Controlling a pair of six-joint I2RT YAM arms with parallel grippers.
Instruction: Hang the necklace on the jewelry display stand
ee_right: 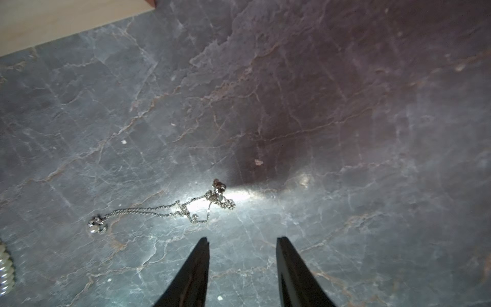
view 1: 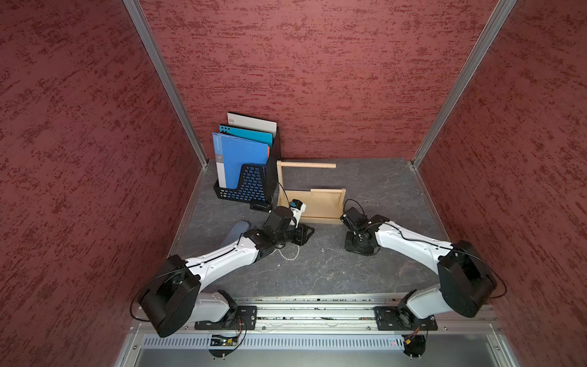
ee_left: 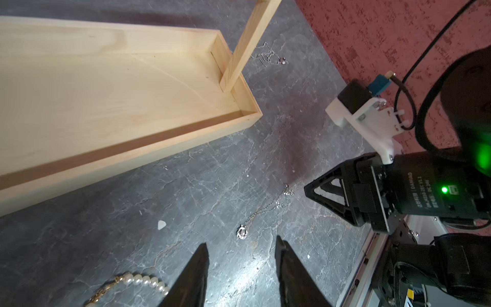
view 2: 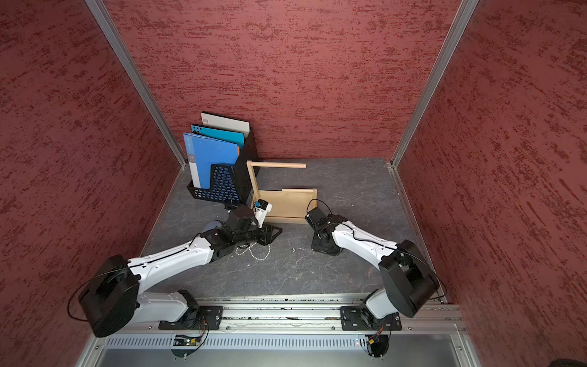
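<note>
The silver chain necklace [ee_right: 217, 195] lies in a loose tangle on the grey table, its pendant [ee_left: 242, 232] toward the left. In the right wrist view, my right gripper stands open above the table, its fingers apart with only bare surface between them. The chain lies just ahead and left of them. Open as well is my left gripper, empty above the table, with the pendant between its fingertips in the view but apart from them. The wooden display stand [view 1: 318, 211], with its raised crossbar [view 1: 308, 164], is behind both grippers.
A pearl necklace [view 1: 288, 257] lies beneath the left arm. Another thin chain [ee_left: 268, 55] rests beyond the stand's right end. A black file holder [view 1: 247, 183] with folders stands at the back left, near a blue case [view 1: 239, 230]. The table's front middle is clear.
</note>
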